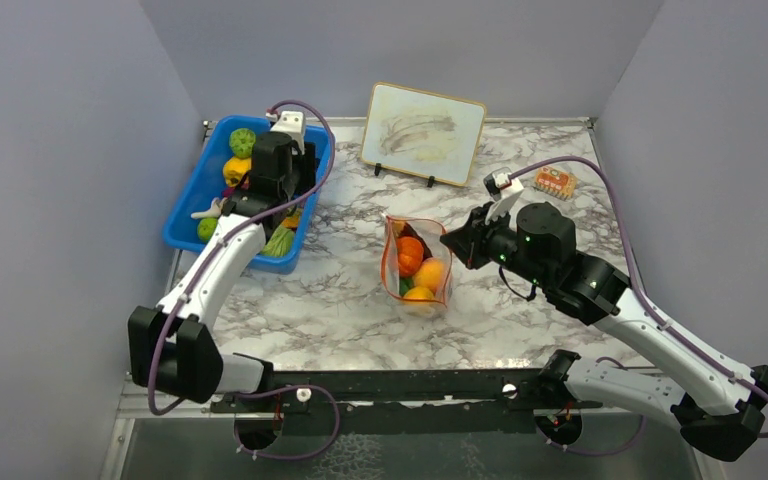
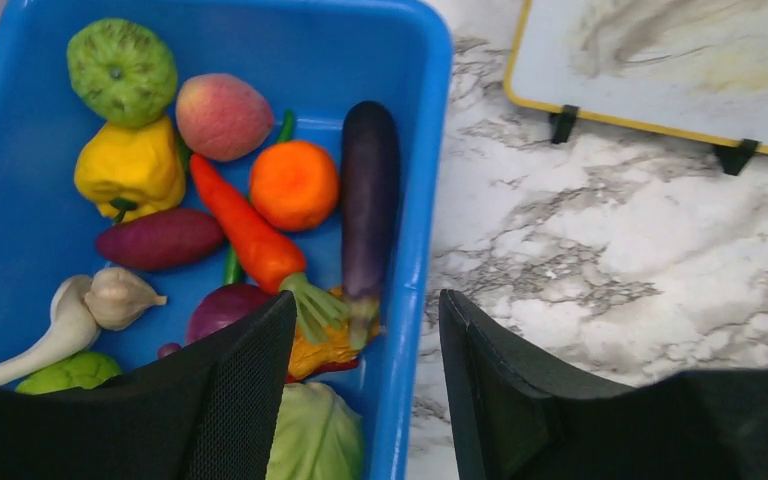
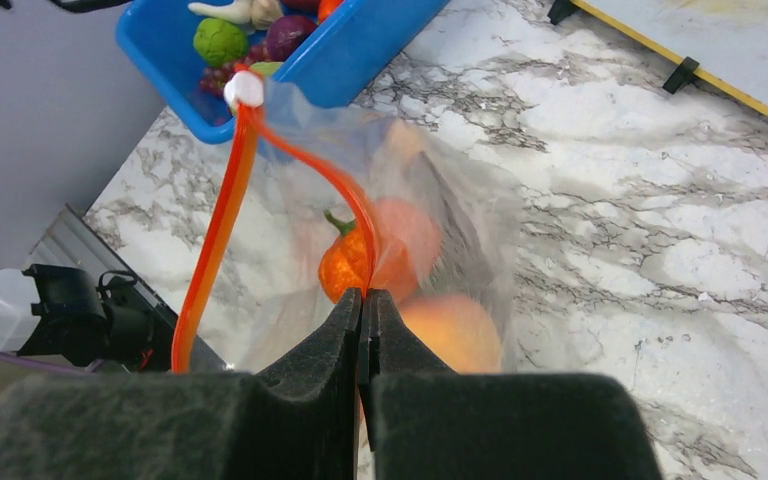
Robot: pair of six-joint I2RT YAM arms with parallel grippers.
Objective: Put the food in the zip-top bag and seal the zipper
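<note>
My right gripper is shut on the orange-edged rim of the clear zip top bag (image 3: 217,225). The bag's mouth gapes, and its slider end (image 3: 245,90) is free. Inside are an orange pumpkin (image 1: 410,256), a peach (image 1: 429,274) and other pieces partly hidden by the film. Over the right side of the blue bin (image 1: 182,212), my left gripper is open with nothing between its fingers. Below it in the left wrist view lie an eggplant (image 2: 369,175), a carrot (image 2: 250,225) and an orange (image 2: 294,185).
More food fills the bin, including a yellow pepper (image 2: 132,165) and a green cabbage (image 2: 312,435). A whiteboard (image 1: 423,133) stands at the back, with a small patterned packet (image 1: 555,182) to its right. The marble table's front left is clear.
</note>
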